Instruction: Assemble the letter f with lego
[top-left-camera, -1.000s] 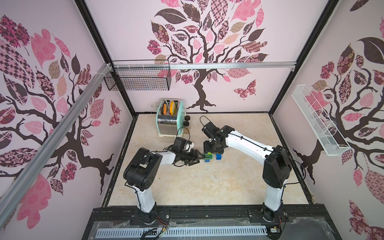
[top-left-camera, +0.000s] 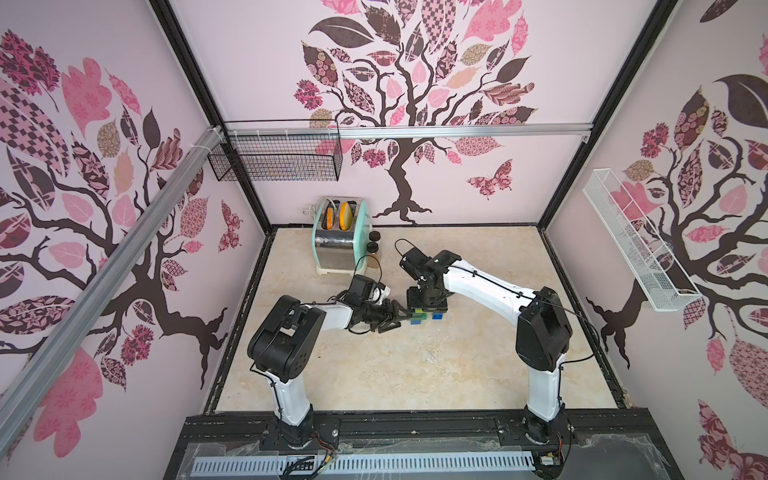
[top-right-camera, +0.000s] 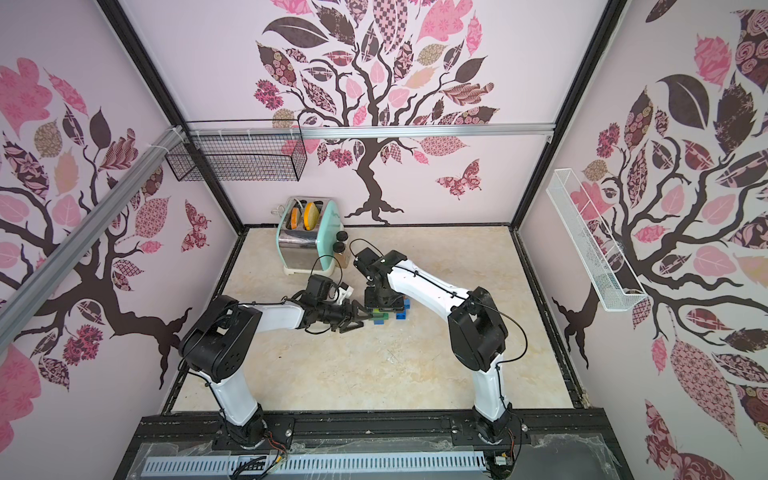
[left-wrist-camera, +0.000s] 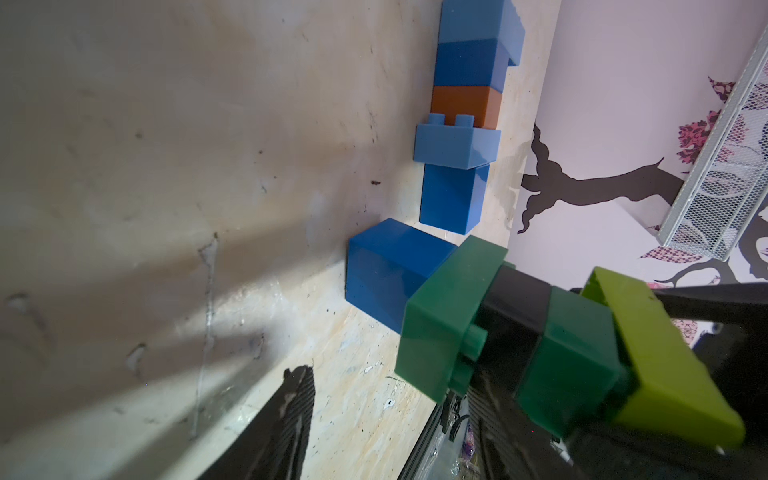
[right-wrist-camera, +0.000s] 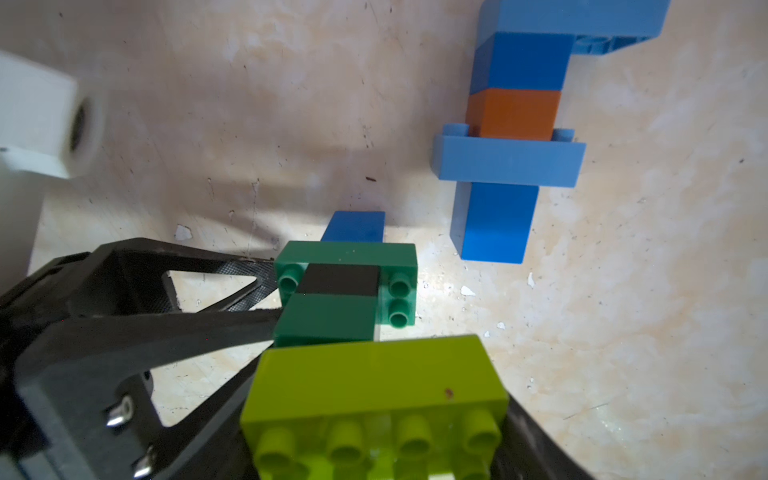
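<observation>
The held stack has a lime brick (right-wrist-camera: 372, 380) at one end, then green, black and a wider green brick (right-wrist-camera: 344, 252), with a blue brick (left-wrist-camera: 400, 268) at the far end. My right gripper (top-left-camera: 417, 309) is shut on the lime brick; its fingers are mostly hidden behind that brick in the right wrist view. My left gripper stands open, its two fingers apart, one of them close by the green bricks. Whether that finger touches them I cannot tell. A finished f (right-wrist-camera: 512, 156) of light blue, dark blue and orange bricks lies on the table beside the stack.
Behind the left arm stands a toaster (top-left-camera: 341, 240) with dark-capped jars (top-left-camera: 373, 240) beside it. The front of the table (top-left-camera: 432, 376) is bare. Both grippers are very close together at the middle.
The right arm has shifted slightly left, its elbow and forearm with it. The stack's bricks have moved a little in the top left view. The left arm looks nearly the same.
</observation>
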